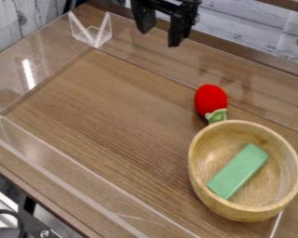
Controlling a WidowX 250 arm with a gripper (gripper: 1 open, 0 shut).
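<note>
My black gripper [159,28] hangs at the top centre of the camera view, its fingers pointing down and apart, with nothing seen between them. It is above the back of the wooden table [89,121], away from the objects. A red object with a green end [210,99] lies right of centre. At the lower right a round wooden bowl [208,153] holds a green block [237,172].
The left and middle of the table are clear. A clear plastic piece [92,30] is at the back left edge. Pale walls border the table at the top left, and a black cable lies at the lower left corner.
</note>
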